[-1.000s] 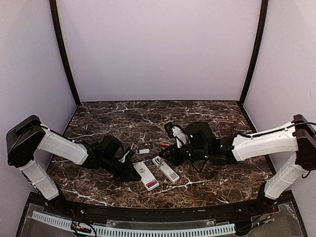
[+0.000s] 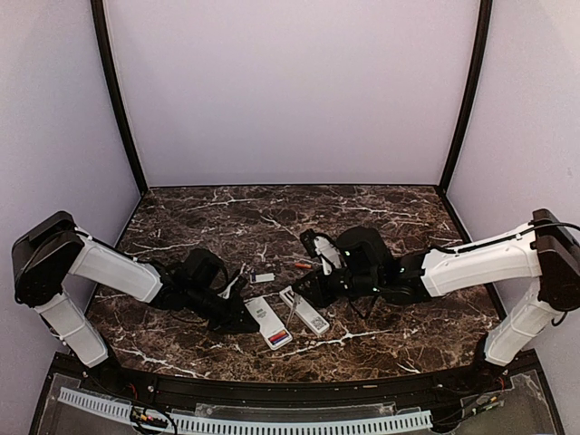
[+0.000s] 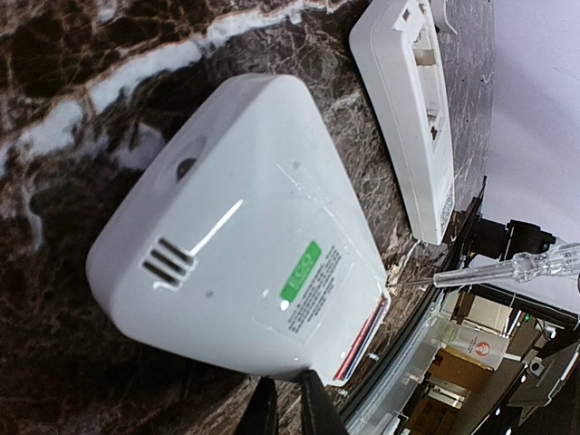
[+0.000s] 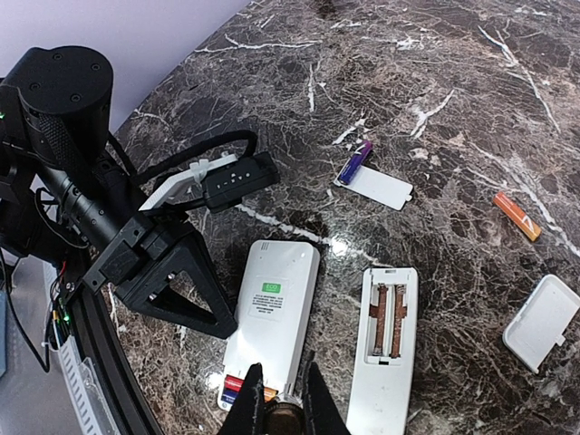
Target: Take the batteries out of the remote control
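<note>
A white remote control (image 4: 276, 299) with a green ECO label lies face down, its battery compartment holding a red-and-blue battery (image 4: 233, 384) and an orange one (image 4: 270, 393) at the near end. At its left edge, my left gripper (image 2: 251, 321) is shut on the remote; in the left wrist view its fingertips (image 3: 313, 382) meet the casing. My right gripper is shut on a clear-handled screwdriver (image 3: 530, 265). The shaft points down toward the remote's battery end; whether its tip touches a battery I cannot tell.
Right of it lies a second white remote (image 4: 381, 399), its compartment open and empty. A purple battery (image 4: 355, 163) rests by a white cover (image 4: 381, 188). Farther right are an orange battery (image 4: 517, 216) and another cover (image 4: 544, 322). The back of the marble table (image 2: 299, 213) is clear.
My right gripper has shifted slightly down and to the left with the screwdriver. The left arm and the remote show no visible movement.
</note>
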